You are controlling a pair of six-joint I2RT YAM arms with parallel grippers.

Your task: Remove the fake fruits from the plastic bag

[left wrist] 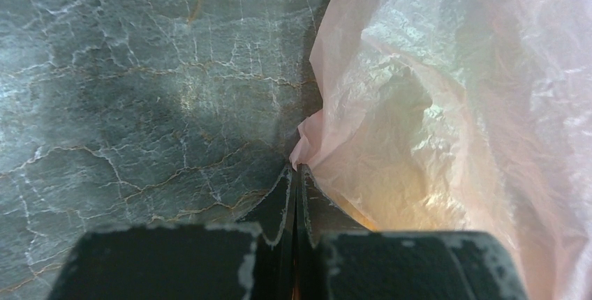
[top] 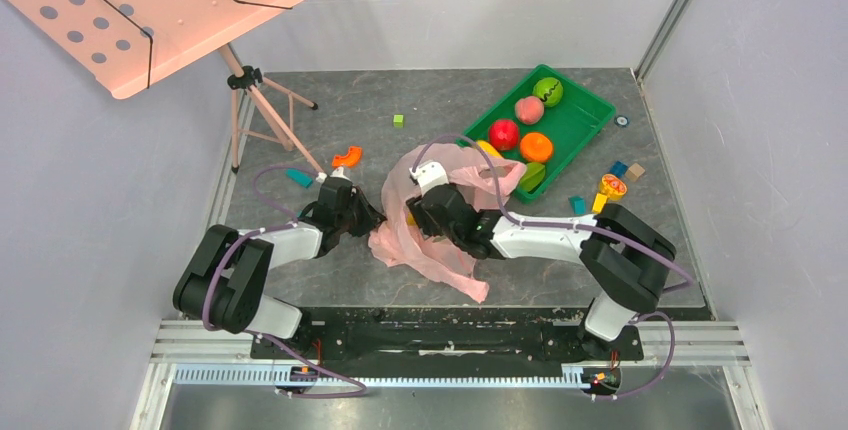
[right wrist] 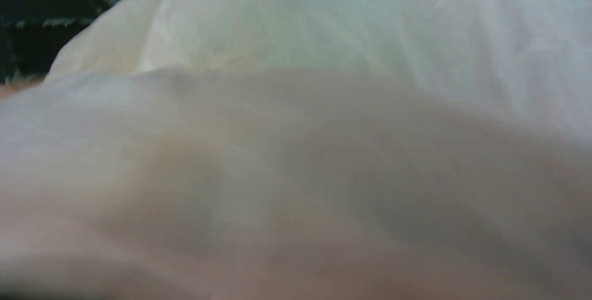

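Note:
The pink plastic bag (top: 440, 275) lies crumpled at mid-table. My left gripper is shut on a pinched edge of it at its left side. My right gripper (top: 418, 212) has reached into the bag's middle, over a yellow item (top: 410, 219) that is mostly hidden. The right wrist view is filled by blurred bag film (right wrist: 293, 174), so what lies between those fingers cannot be seen.
A green tray (top: 580, 120) at back right holds several fruits, including an orange (top: 536, 147) and a watermelon (top: 548, 92). Small blocks (top: 577, 205) lie right of it. A pink stand (top: 270, 115) occupies the back left.

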